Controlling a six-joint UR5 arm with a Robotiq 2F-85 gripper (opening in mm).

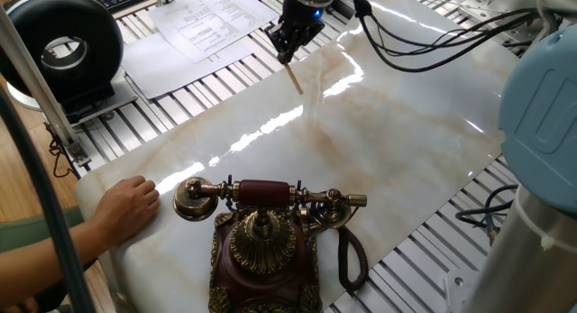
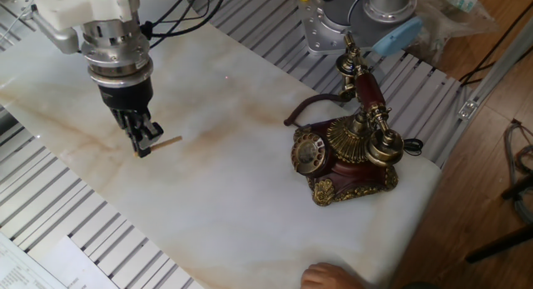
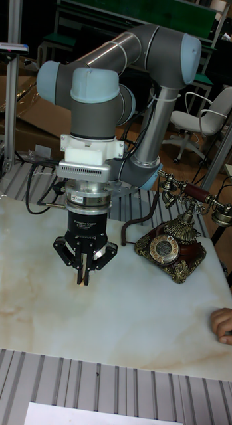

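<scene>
A thin light-wood stick (image 1: 294, 79) juts out from my black gripper (image 1: 285, 59), which is shut on one end of it. In the second exterior view the stick (image 2: 166, 144) points toward the telephone, with the gripper (image 2: 141, 153) above the marbled board. From the front, the gripper's fingers (image 3: 80, 269) are close together and the stick is mostly hidden, seen nearly end-on. An old-style dark red and brass telephone (image 1: 261, 245) stands well apart from the gripper; its rotary dial (image 2: 310, 153) faces toward my gripper's side. The handset (image 2: 369, 89) rests on its cradle.
A person's hand (image 1: 132, 205) lies on the board's edge near the telephone. Papers (image 1: 203, 29) lie on the slatted table beyond the board. The telephone's cord (image 1: 352, 263) loops beside its base. Bare marbled board (image 2: 225, 147) lies between gripper and telephone.
</scene>
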